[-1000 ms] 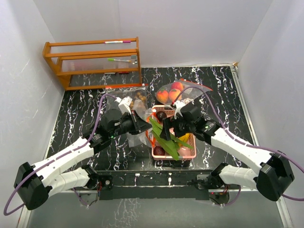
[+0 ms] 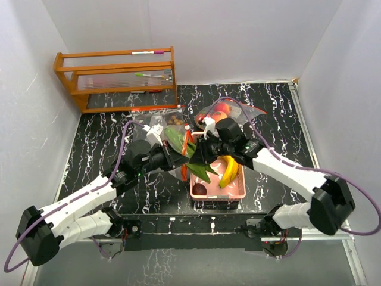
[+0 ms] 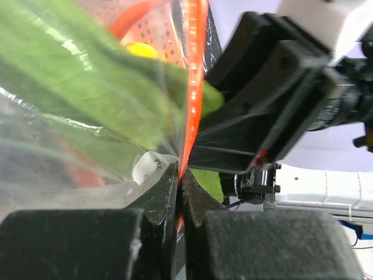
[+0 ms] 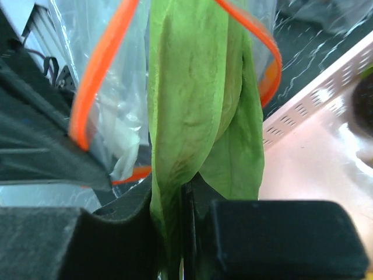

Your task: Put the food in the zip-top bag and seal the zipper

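Observation:
My left gripper (image 2: 173, 161) is shut on the orange-edged rim of a clear zip bag (image 3: 87, 146), whose mouth (image 4: 96, 70) faces the right gripper. My right gripper (image 2: 203, 156) is shut on long green leafy produce, which reaches up into the bag's opening; in the left wrist view it shows through the plastic. The pink perforated basket (image 2: 238, 193) holds yellow bananas (image 2: 228, 173) and a dark avocado (image 2: 199, 189).
A bag of peaches (image 2: 221, 110) lies behind the basket, and another bag with small brown items (image 2: 174, 119) stands behind the left arm. A wooden rack (image 2: 119, 68) occupies the back left. The counter's right side is fairly clear.
The right gripper has moved up and left with the greens, which now reach higher into the bag, uncovering more of the bananas. The left gripper has barely moved.

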